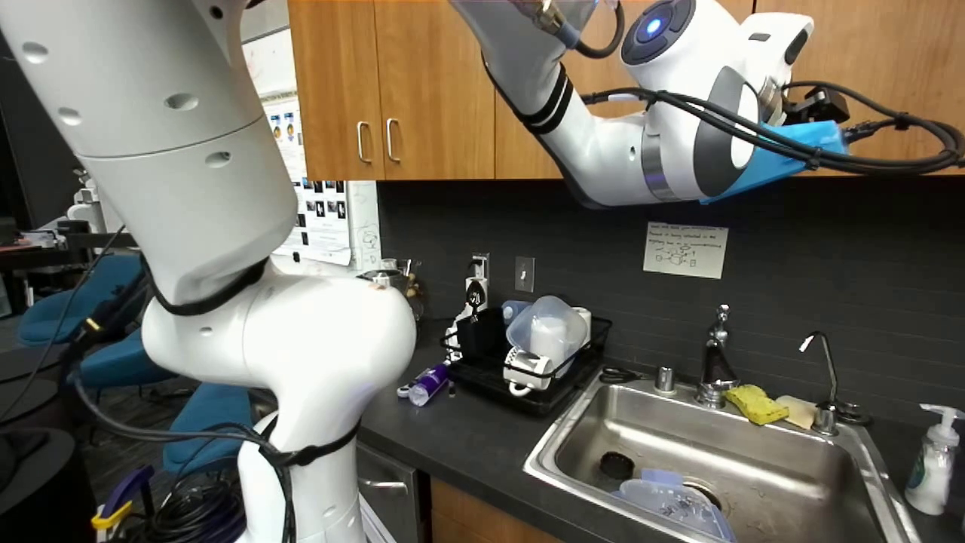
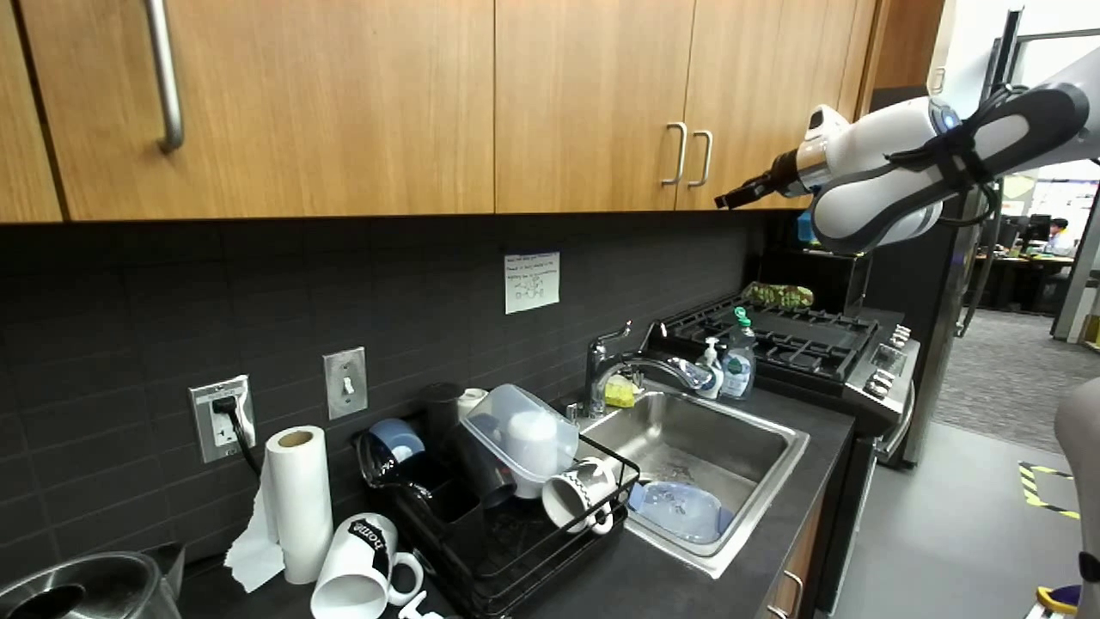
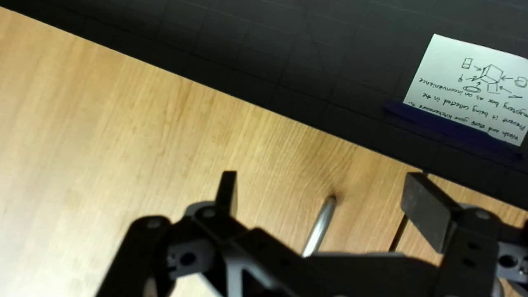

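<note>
My gripper is open in the wrist view, its two fingers wide apart with nothing held. Between them in that view shows the end of a silver cabinet handle (image 3: 320, 225); its other end is hidden behind the gripper body. Whether the fingers overlap the handle in depth, I cannot tell. In exterior view 2 the dark gripper (image 2: 744, 194) is in front of the wooden upper cabinet, near the lower ends of two upright handles (image 2: 676, 155). The cabinet doors (image 2: 593, 103) look shut. Exterior view 1 mostly hides the gripper behind the blue-covered wrist (image 1: 769, 158).
Below the cabinets are a sink (image 1: 534, 466) with a plastic container (image 1: 674, 502), a faucet (image 1: 715, 362) and a dish rack (image 2: 516, 583) with cups and tubs. A stove (image 2: 794, 340) stands beyond the sink. A paper note (image 2: 532, 282) hangs on the dark wall.
</note>
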